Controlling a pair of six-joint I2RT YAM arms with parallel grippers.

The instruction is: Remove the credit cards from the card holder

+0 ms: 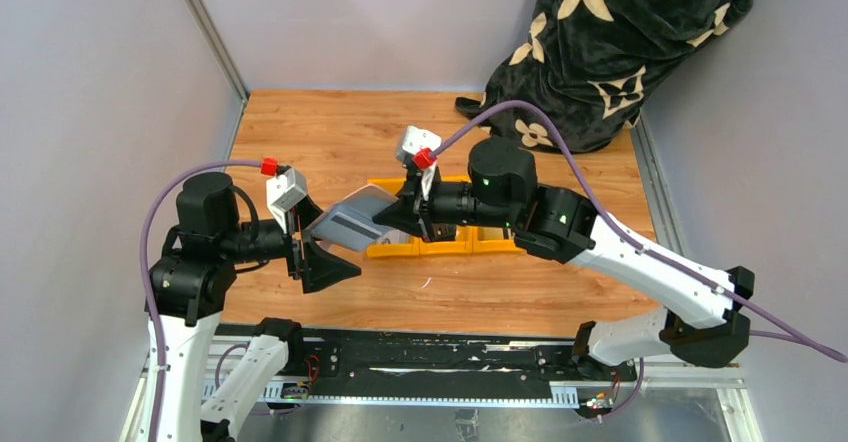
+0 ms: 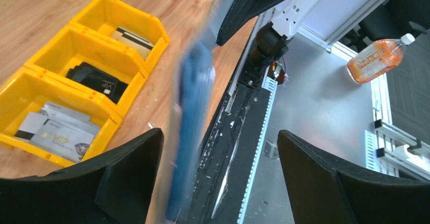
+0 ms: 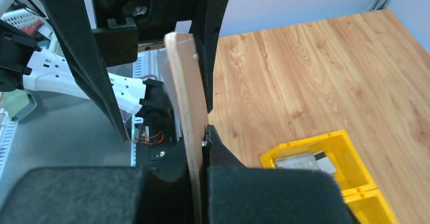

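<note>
Above the table hangs the card holder, grey inside with a dark stripe and a pinkish-brown cover. My right gripper is shut on its edge. In the right wrist view the holder shows edge-on, running up from my right gripper's fingers. My left gripper stands open, its two fingers spread on either side of the holder's other end. In the left wrist view the holder is blurred and upright between the spread fingers, clear of the right one. Whether cards are still inside cannot be told.
Three joined yellow bins stand on the wooden table behind the holder. White cards, black cards and further cards lie in them. A dark patterned cloth hangs at the back right. The front of the table is clear.
</note>
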